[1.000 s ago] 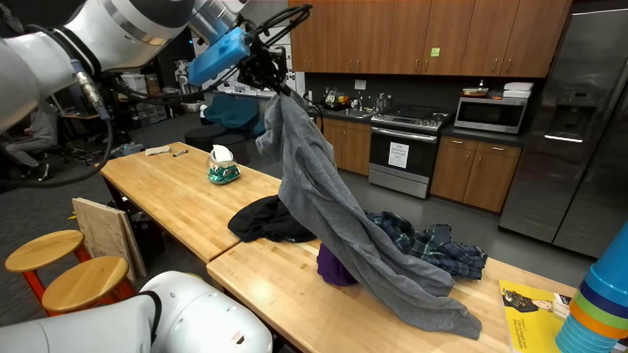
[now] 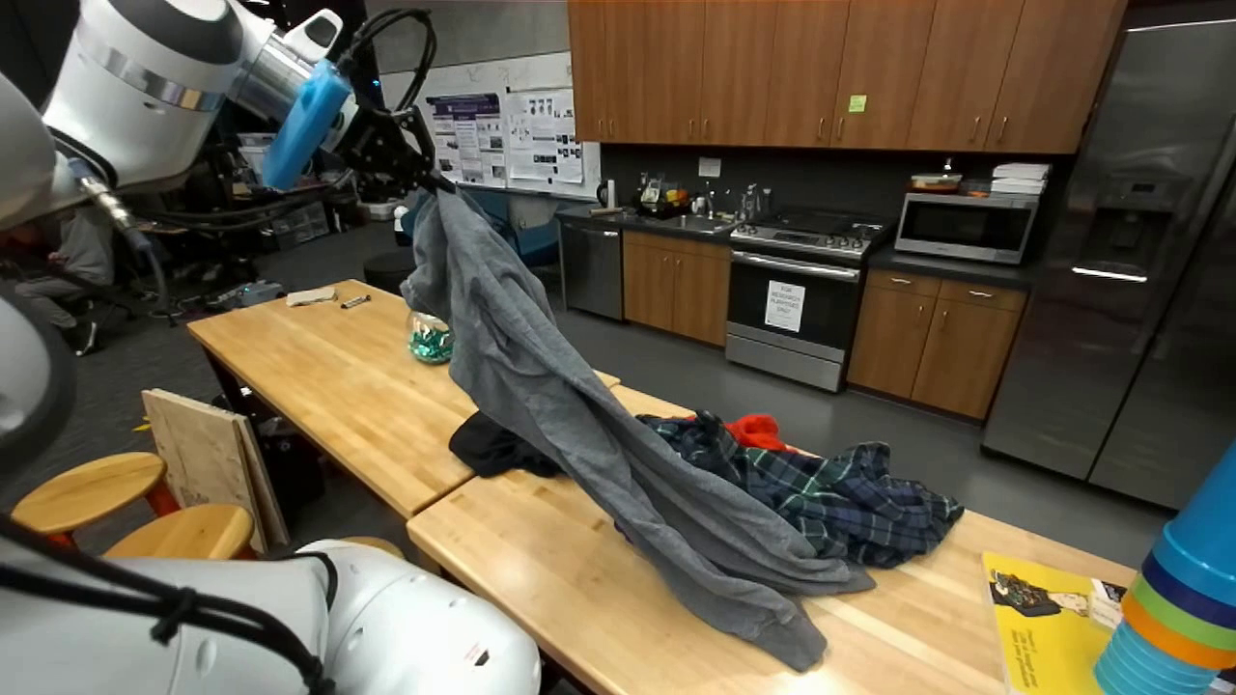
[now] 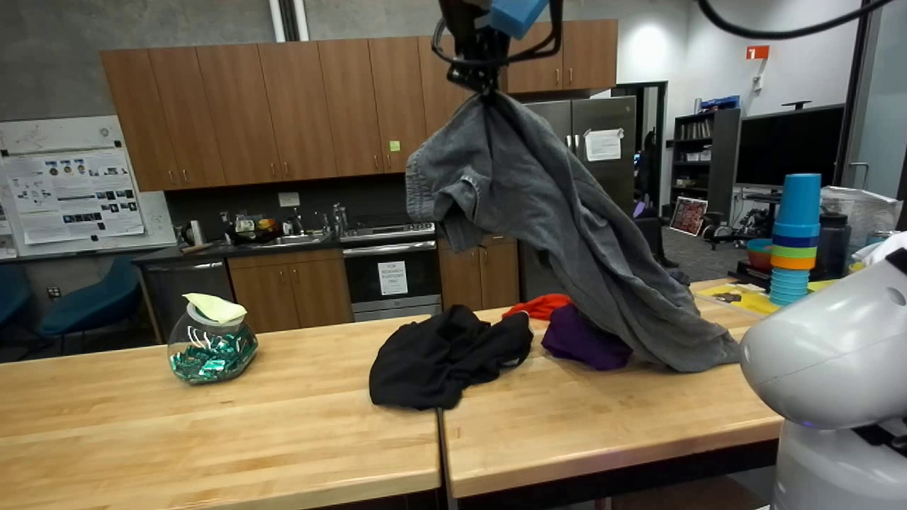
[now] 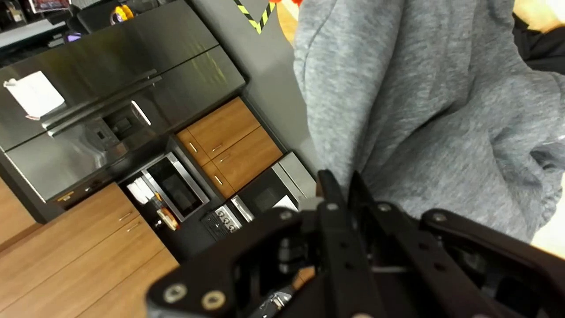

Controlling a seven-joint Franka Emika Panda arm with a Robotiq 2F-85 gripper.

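Note:
A long grey garment (image 2: 556,371) hangs from my gripper (image 2: 437,183), which is shut on it high above the tables. Its lower end rests on the near wooden table, seen at the right in the second exterior view, where the grey cloth (image 3: 587,246) slants down. In the wrist view the fingers (image 4: 331,196) pinch a fold of the fabric (image 4: 349,95). Black cloth (image 3: 446,357) lies across the seam between the tables. Purple cloth (image 3: 584,338), red cloth (image 2: 759,432) and a dark plaid garment (image 2: 834,492) lie partly behind the grey one.
On the far table stands a glass jar (image 3: 212,344) with green wrapped pieces inside. A stack of coloured cups (image 3: 795,242) and a yellow magazine (image 2: 1049,631) occupy the near table's other end. The far wooden tabletop (image 3: 323,408) has wide bare areas.
My gripper has moved left in the first exterior view, drawing the grey garment with it. Its lower end has slid left along the table, and it now hides most of the purple cloth.

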